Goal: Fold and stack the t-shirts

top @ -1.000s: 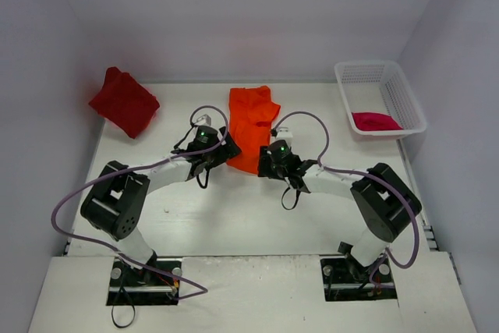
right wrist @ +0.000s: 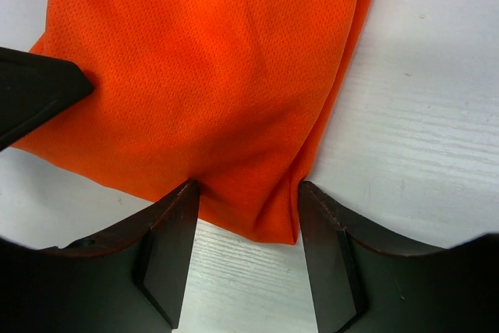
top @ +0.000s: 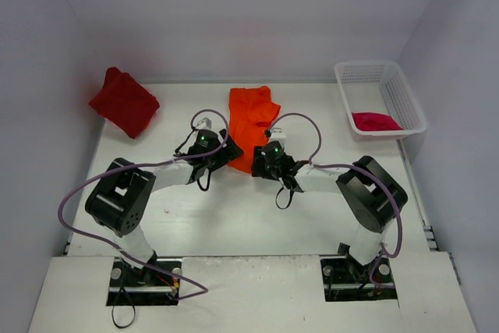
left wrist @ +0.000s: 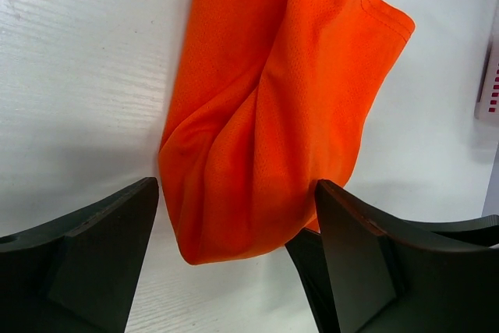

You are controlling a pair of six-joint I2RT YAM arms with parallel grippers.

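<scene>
An orange t-shirt (top: 249, 103) lies narrowly folded on the table's middle, its near edge between both grippers. My left gripper (top: 227, 153) is open around the shirt's near-left corner; in the left wrist view its fingers (left wrist: 93, 255) straddle the bunched orange fabric (left wrist: 265, 115). My right gripper (top: 259, 163) is open at the near-right corner; in the right wrist view its fingertips (right wrist: 175, 216) sit either side of the fabric's corner (right wrist: 203, 83), close against it.
A dark red folded cloth (top: 125, 103) lies at the back left. A white basket (top: 417, 115) at the back right holds a red cloth (top: 376, 121). The near table is clear.
Both grippers have moved slightly down and toward each other, the right one more.
</scene>
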